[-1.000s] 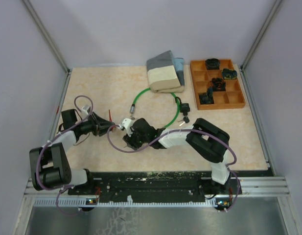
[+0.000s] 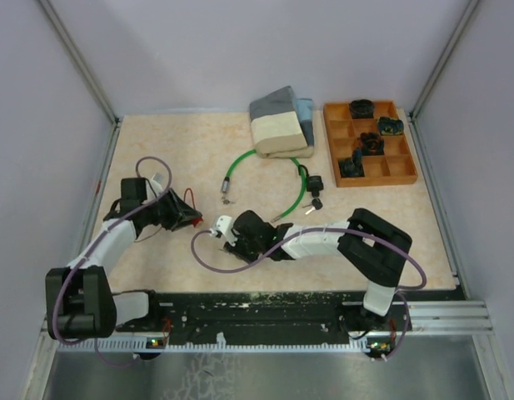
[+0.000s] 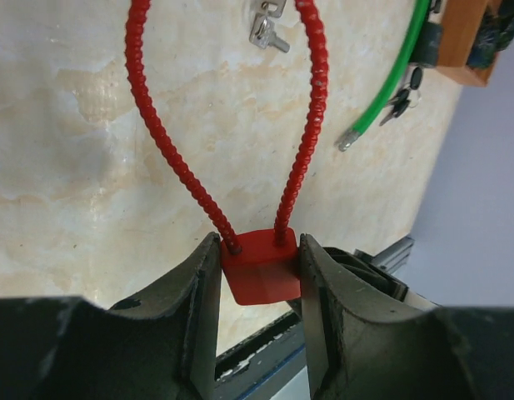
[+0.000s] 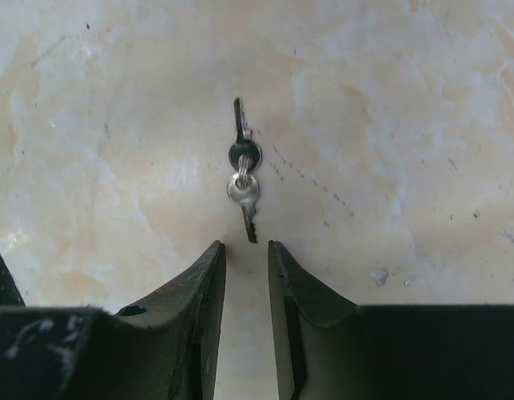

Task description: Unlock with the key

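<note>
My left gripper is shut on a red lock (image 3: 261, 271), whose red cable shackle (image 3: 311, 125) loops upward in the left wrist view. My right gripper hovers over the table at the near middle, its fingertips just below a pair of keys (image 4: 243, 190) on a ring, one silver, one dark, lying flat in the right wrist view. Nothing shows between its fingers, which stand slightly apart. In the top view the right arm hides most of these keys.
A green hose (image 2: 298, 198) curves across the table with small metal pieces near it. More keys (image 2: 311, 207) lie by a black fob at right. A wooden compartment tray (image 2: 386, 171) and folded cloths (image 2: 277, 129) stand at the back. The back left is clear.
The right arm has moved right and toward the near edge. My left gripper has shifted slightly right with the red lock, its cable loop showing wider from above.
</note>
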